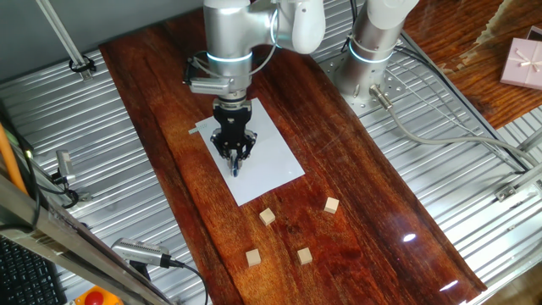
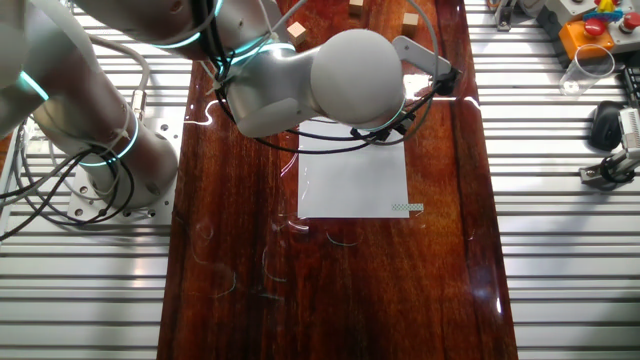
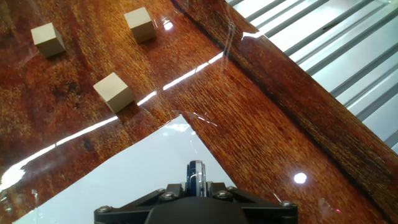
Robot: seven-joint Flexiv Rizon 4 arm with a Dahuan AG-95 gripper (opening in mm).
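Note:
My gripper (image 1: 235,161) hangs over the white sheet of paper (image 1: 269,152), towards its left edge in exterior view 1. In the wrist view its fingers look shut on a slim, dark blue and silver object (image 3: 196,177), perhaps a pen; most of its length is hidden. Whether its tip touches the paper is not clear. I see no marks on the bare parts of the sheet. Exterior view 2 shows the paper (image 2: 355,185) too, but the arm covers the gripper there.
Several wooden cubes lie apart on the brown board beyond the paper, the nearest cube (image 1: 268,216) close to its corner. A small checkered strip (image 2: 407,207) lies at another paper corner. Bare wood (image 1: 364,229) stretches to the right of the cubes.

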